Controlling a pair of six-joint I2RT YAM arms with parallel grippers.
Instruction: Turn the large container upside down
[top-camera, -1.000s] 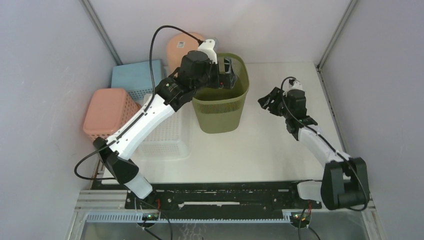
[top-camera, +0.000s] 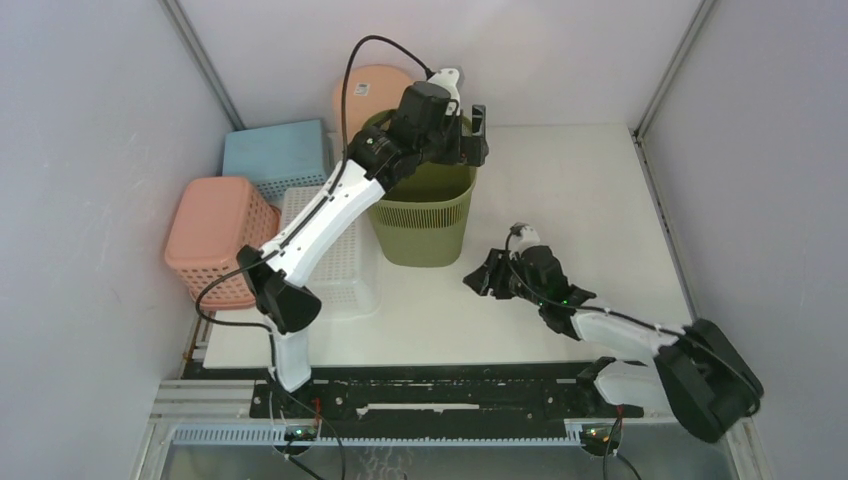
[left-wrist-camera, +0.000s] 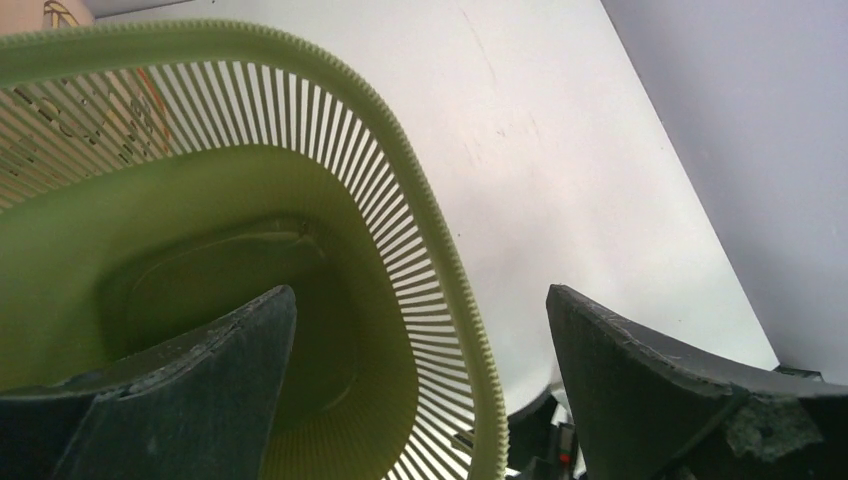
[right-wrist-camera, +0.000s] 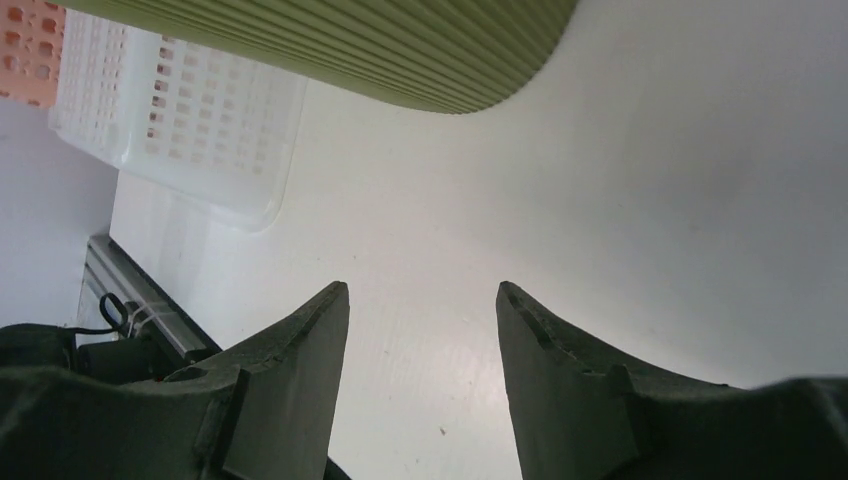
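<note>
The large olive-green container (top-camera: 418, 232) stands upright at the back middle of the table, its mouth facing up. Over its far right rim is my left gripper (top-camera: 474, 140), open. In the left wrist view the container's slatted rim (left-wrist-camera: 440, 235) runs between the spread fingers, neither of which appears to press it; the inside looks empty. My right gripper (top-camera: 480, 278) is low over the table, in front of and to the right of the container. Its fingers (right-wrist-camera: 300, 370) stand apart with only bare table between them, and the container's ribbed side (right-wrist-camera: 420, 50) lies beyond.
Left of the container is a white basket (top-camera: 340, 265), with a pink basket (top-camera: 220, 225) and a blue basket (top-camera: 275, 155) beyond it. A round peach piece (top-camera: 370, 90) leans behind. The table's right side (top-camera: 570, 190) is clear.
The container has shifted left. My left gripper has moved right, to the container's far right rim. My right gripper has come left and toward the table's front.
</note>
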